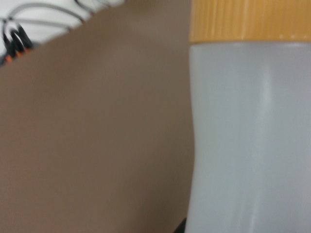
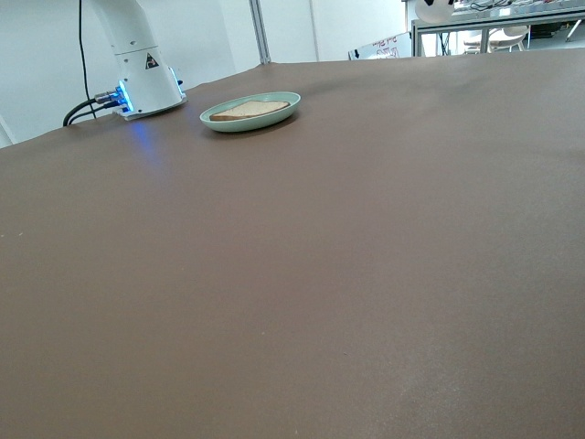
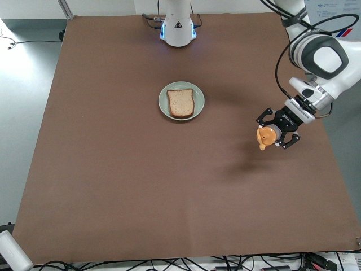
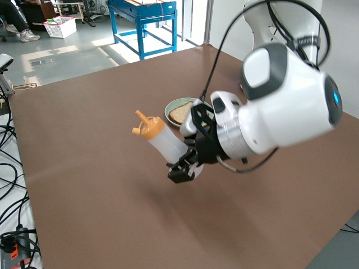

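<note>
My gripper (image 3: 277, 131) hangs over the right side of the table, shut on a translucent squeeze bottle (image 4: 165, 144) with an orange cap (image 3: 265, 136), held tilted. In the wrist view the bottle's body (image 1: 248, 136) fills the right side. A slice of bread (image 3: 180, 103) lies on a pale green plate (image 3: 197, 107) near the middle back of the table, left of my gripper.
My own arm's base (image 3: 178, 31) with cables stands at the back edge. Cables run along the near edge. The rest of the brown tabletop is clear.
</note>
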